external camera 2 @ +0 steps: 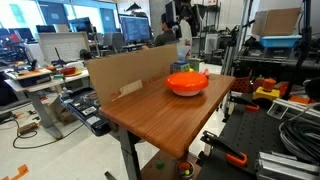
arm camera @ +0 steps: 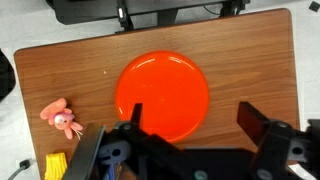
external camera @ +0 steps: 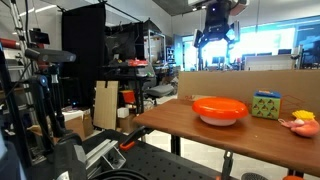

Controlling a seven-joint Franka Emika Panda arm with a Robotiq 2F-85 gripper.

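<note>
A round orange-red lid or dish sits on the wooden table, filling the middle of the wrist view. From the side, a pale bowl-like base shows beneath its orange-red top. My gripper hangs high above the table, well clear of everything. In the wrist view its two dark fingers stand far apart at the lower edge, so the gripper is open, with only the dish and table seen below the gap.
A green and blue box stands at the back right of the table. Nearby lies a pink soft toy, with a yellow item beside it. A cardboard panel borders the table's back edge. Bare tabletop surrounds much of the dish.
</note>
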